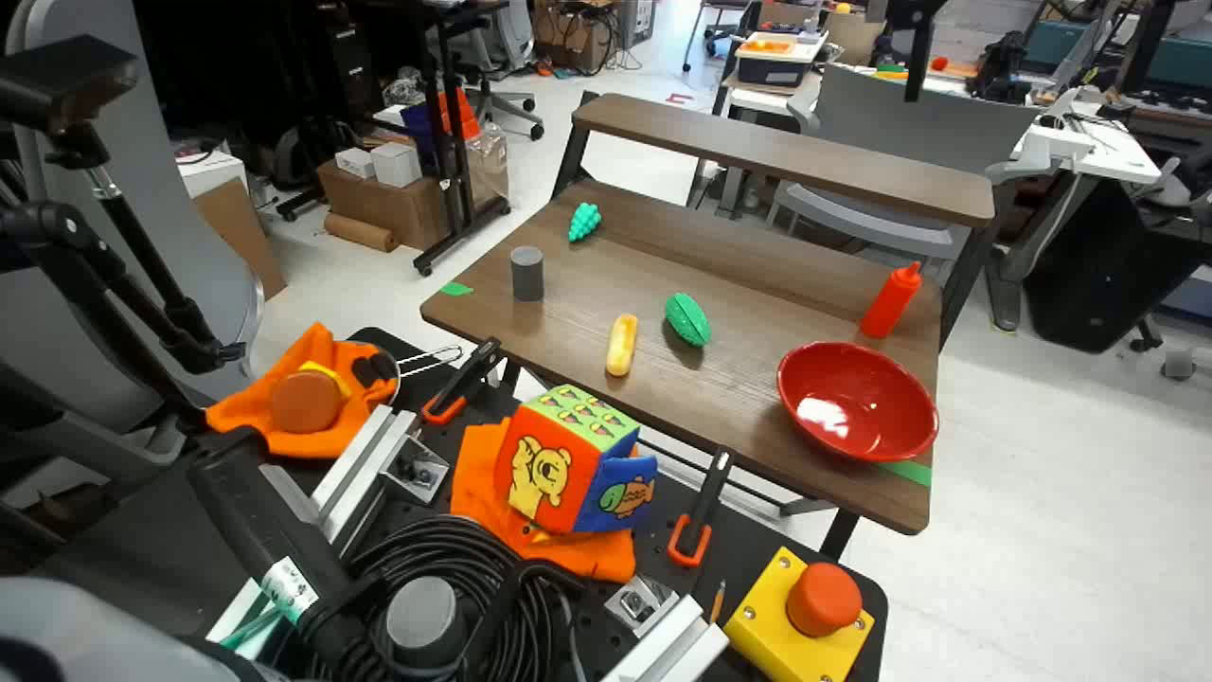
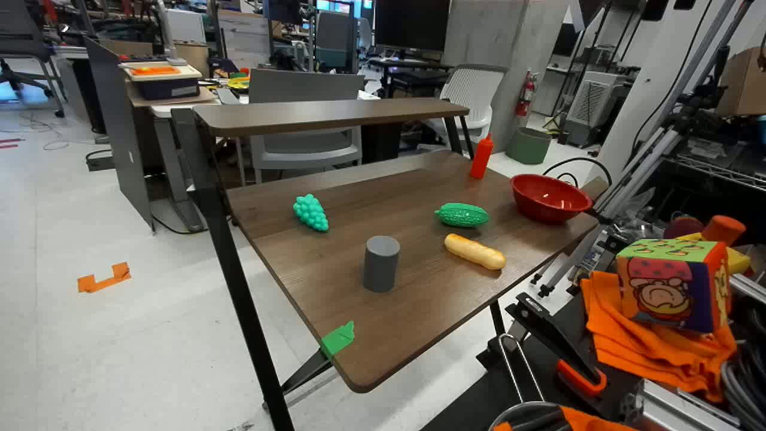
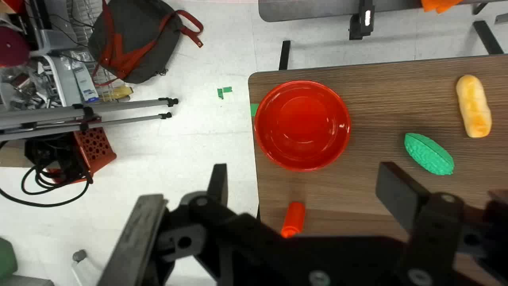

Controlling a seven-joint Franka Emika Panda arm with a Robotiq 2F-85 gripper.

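My gripper is open in the wrist view, its two dark fingers spread wide with nothing held between them. It looks down on the table from above. A glossy red bowl (image 3: 302,124) lies ahead of the fingertips, empty. Behind it stands a red squeeze bottle (image 1: 892,300), partly hidden by the gripper in the wrist view. Toward the table's middle rest a green ridged toy vegetable (image 3: 429,153) and a yellow bread-like stick (image 3: 474,105). A grey cylinder (image 2: 381,263) stands upright, and a teal toy grape bunch (image 2: 310,213) lies farther back.
A raised shelf (image 1: 784,153) runs along the back of the brown table (image 2: 402,194). Along the opposite side is a black cart holding a soft picture cube (image 1: 574,460), clamps and cables. Bare tabletop separates most objects.
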